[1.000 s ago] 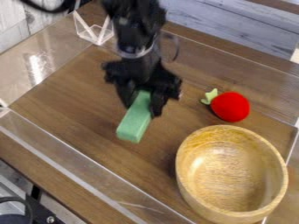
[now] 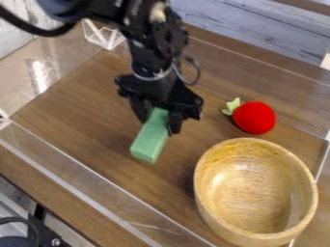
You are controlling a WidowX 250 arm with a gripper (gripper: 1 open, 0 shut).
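The black gripper [image 2: 158, 114] hangs over the middle of the wooden table, its fingertips around the upper end of a green block [image 2: 150, 141]. The block stands out below the fingers, tilted. Whether the fingers are closed on it is hard to tell, as the arm is slightly blurred and covers the block's top.
A large tan bowl [image 2: 256, 193] sits at the front right, with a red tomato-like object [image 2: 253, 117] behind it. A clear wire-like holder [image 2: 103, 34] is at the back left. The table's left part [image 2: 65, 116] is otherwise clear.
The gripper and green block are in nearly the same place, shifted very slightly. The bowl and red object have not moved.
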